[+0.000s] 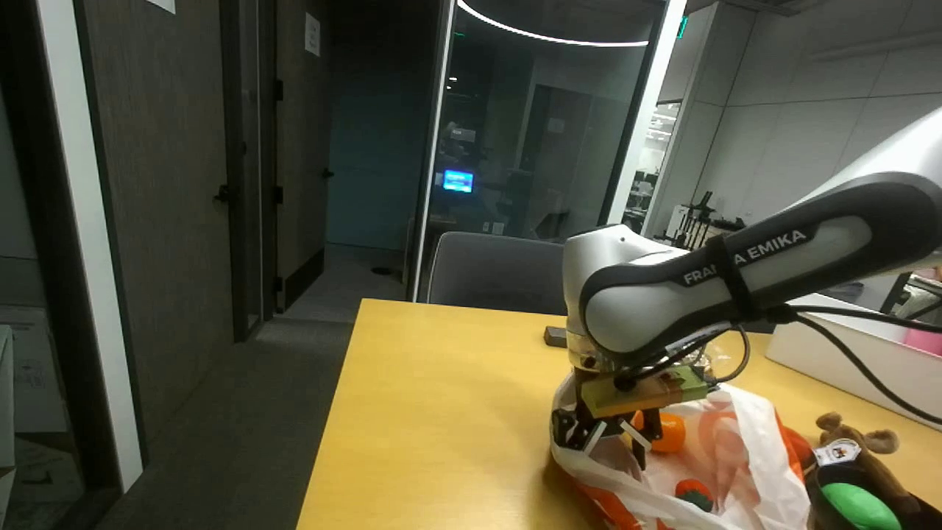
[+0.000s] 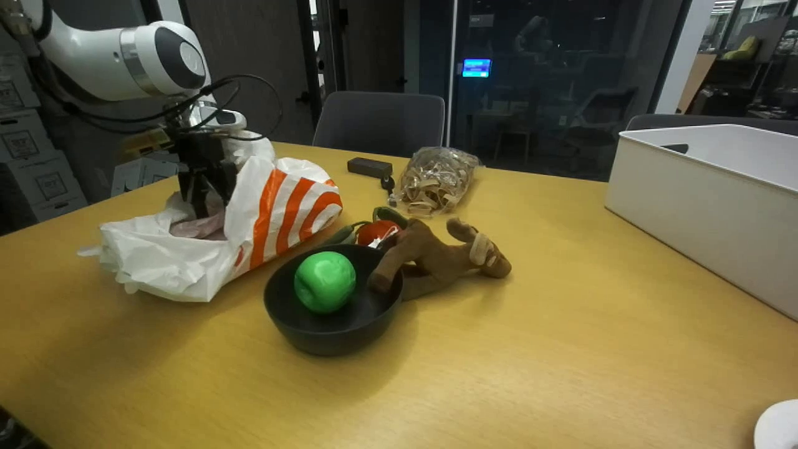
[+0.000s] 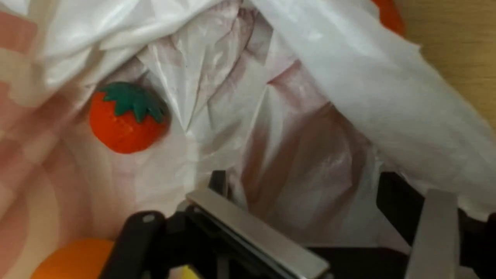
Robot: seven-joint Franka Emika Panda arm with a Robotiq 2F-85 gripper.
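A white plastic bag with orange stripes (image 2: pixel 258 213) lies with its mouth spread on the yellow table. Inside it, a small red toy with green leaves (image 3: pixel 129 117) rests on the crumpled plastic, at upper left of the wrist view. An orange round thing (image 3: pixel 74 260) is partly cut off at that view's lower left; in exterior view 1 the orange thing (image 1: pixel 668 433) shows beside the fingers. My gripper reaches down into the bag's mouth, its fingers wide apart with only bag plastic visible between them. The red toy is outside the fingers, to their left.
Beside the bag stands a black bowl (image 2: pixel 333 337) with a green apple (image 2: pixel 325 282) and a brown plush toy (image 2: pixel 441 258) against it. Farther back are a bag of tan pieces (image 2: pixel 437 179), a dark block (image 2: pixel 370 167) and a white bin (image 2: pixel 703 217). The table's near right is clear.
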